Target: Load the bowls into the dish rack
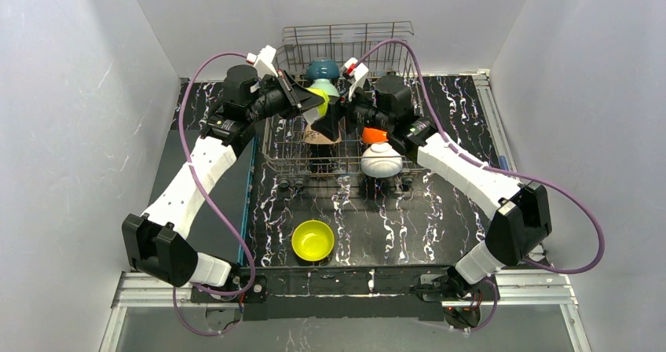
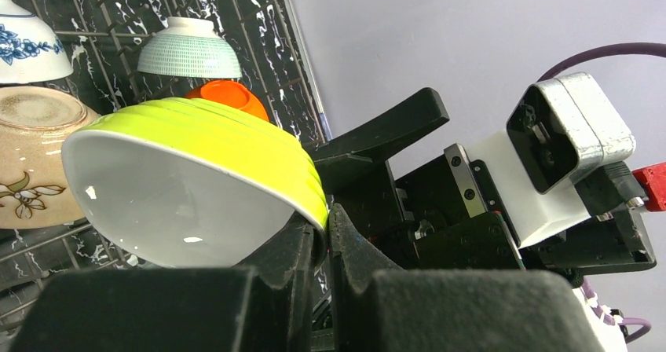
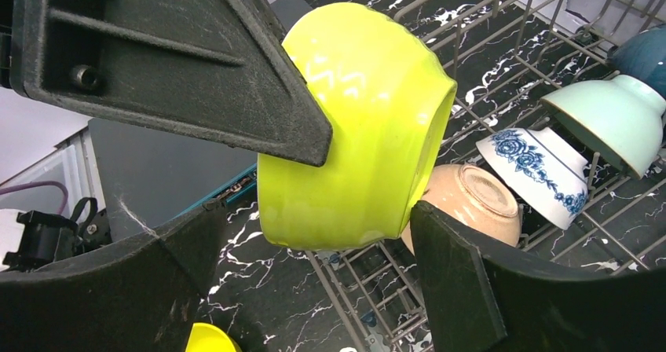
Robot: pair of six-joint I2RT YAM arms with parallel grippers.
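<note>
My left gripper is shut on the rim of a lime-yellow bowl (image 2: pixel 212 136), which hangs tilted on its side above the dish rack (image 1: pixel 271 144), its white inside showing. In the right wrist view, a black left-gripper finger (image 3: pixel 259 93) lies against the bowl's outer wall. My right gripper is part open, with its fingers (image 3: pixel 463 281) spread to either side of this bowl; the right one comes close to the rim, and contact cannot be told. A second yellow bowl (image 1: pixel 312 240) stands upright on the counter in front of the rack.
Several bowls lean in the rack: teal (image 1: pixel 322 69), pale green (image 3: pixel 612 116), blue-flowered white (image 3: pixel 538 171), tan (image 3: pixel 471 203), orange (image 1: pixel 374 135) and white (image 1: pixel 382 160). The marbled counter (image 1: pixel 377 234) at front right is clear. Both arms crowd together over the rack.
</note>
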